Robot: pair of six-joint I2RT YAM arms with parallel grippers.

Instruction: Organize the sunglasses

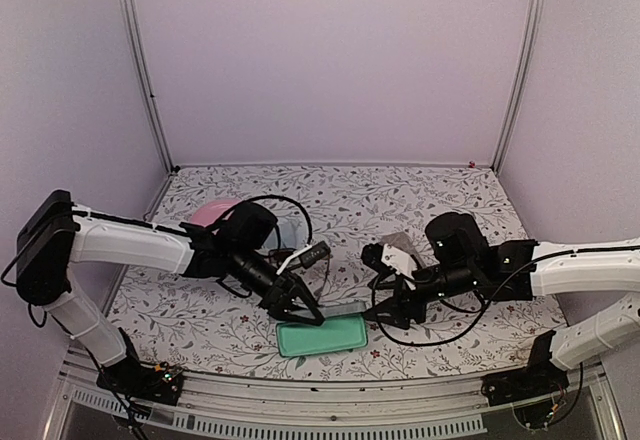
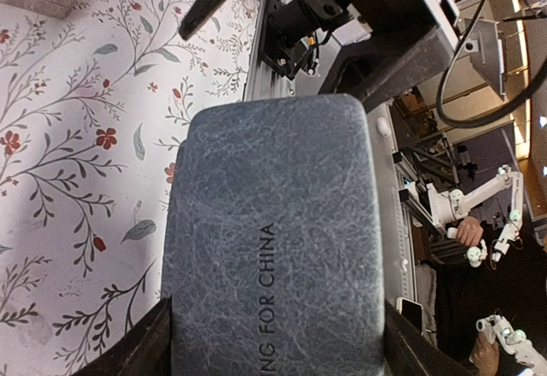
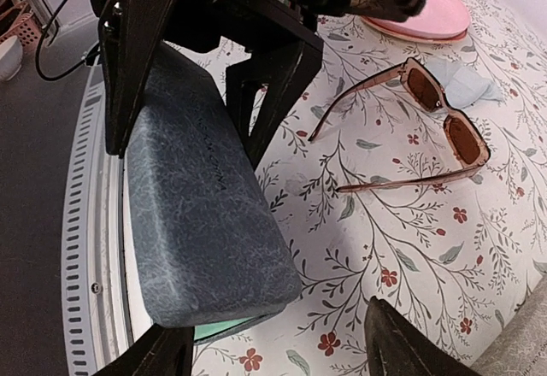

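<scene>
A grey sunglasses case [image 1: 345,308] with a mint-green inside [image 1: 322,337] stands opened low over the table's front. My left gripper [image 1: 308,312] is shut on it, and the lettered grey shell [image 2: 273,214] fills the left wrist view. By the case's right end, my right gripper has its fingers apart; the case's near end [image 3: 222,282] lies beyond its left finger, and I cannot tell whether they touch. Brown sunglasses [image 3: 425,87] rest on the table with their temples unfolded, mostly hidden by the left arm from above.
A pink plate [image 3: 427,8] and a pale bluish cloth [image 3: 461,84] lie behind the sunglasses. A greyish item [image 1: 400,242] sits behind the right gripper. The table's front edge runs close to the case, while the middle back of the patterned table is clear.
</scene>
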